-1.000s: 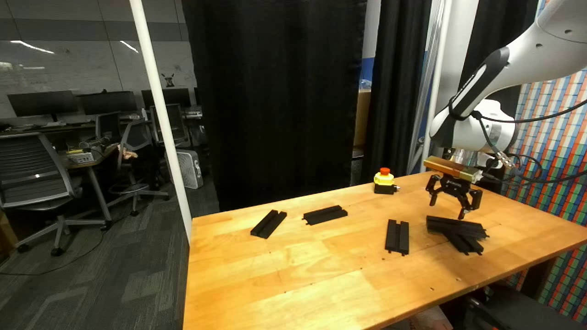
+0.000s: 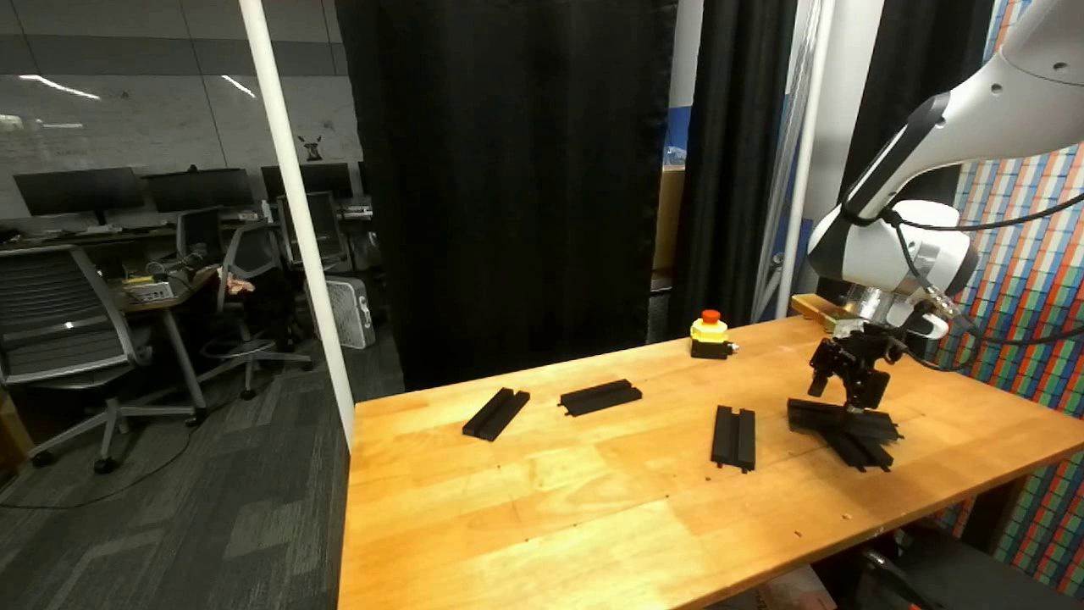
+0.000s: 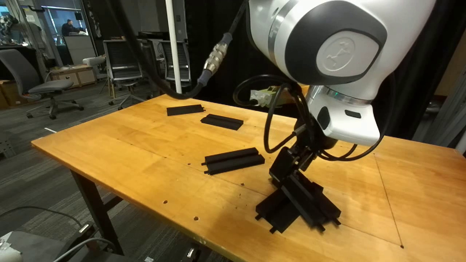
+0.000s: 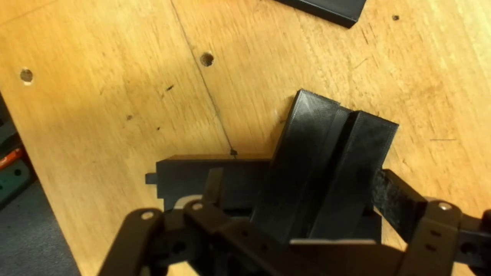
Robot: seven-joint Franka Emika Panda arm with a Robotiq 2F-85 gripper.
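Observation:
Two black grooved track pieces lie crossed near the table's right end. The upper piece [image 4: 322,170] rests tilted across the lower piece [image 4: 188,178], whose peg sticks out to the left in the wrist view. Above this pair, my black gripper is open, its two fingers straddling the upper piece. Its right finger [image 4: 399,202] is very close to that piece's side; whether it touches cannot be told. In exterior view 1 the gripper [image 2: 840,395] is low over the pair, tilted. Exterior view 2 hides part of the fingers behind the arm.
A single track piece [image 2: 733,437] lies left of the pair. Farther left are another piece [image 2: 600,397] and one more [image 2: 495,413]. A yellow box with a red button [image 2: 709,335] stands at the back edge. The table's [image 2: 569,508] front left is clear.
My gripper has come down and turned from above the crossed pair to sit low and open over the upper piece. The track pieces have not visibly moved.

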